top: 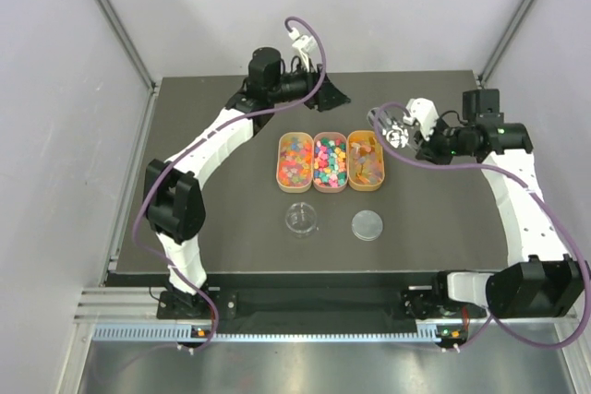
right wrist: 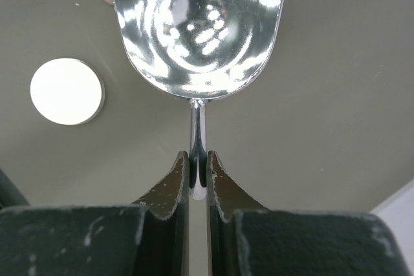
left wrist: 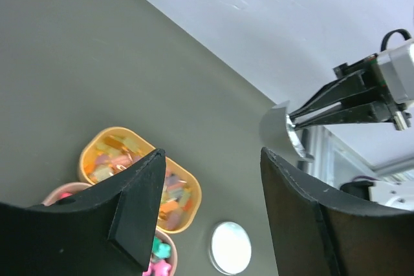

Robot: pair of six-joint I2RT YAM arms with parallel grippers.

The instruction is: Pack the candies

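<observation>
Three small bins of candies stand side by side on the table: a pink-orange one (top: 295, 188) at left, a pink one (top: 330, 187) in the middle, and a yellow-orange one (top: 367, 184) at right. My right gripper is shut on the handle of a shiny metal scoop (right wrist: 200, 37). That scoop hangs right of the yellow-orange bin and looks empty. Behind the bins, in the air, my left gripper stands partly open with nothing between its fingers. In front of the bins sit a clear jar (top: 301, 218) and a round lid (top: 367, 225).
Walls close in the table (top: 231, 246) at the left, right and back. The table's left front and right front are bare. Purple cables (top: 466, 166) run along both arms.
</observation>
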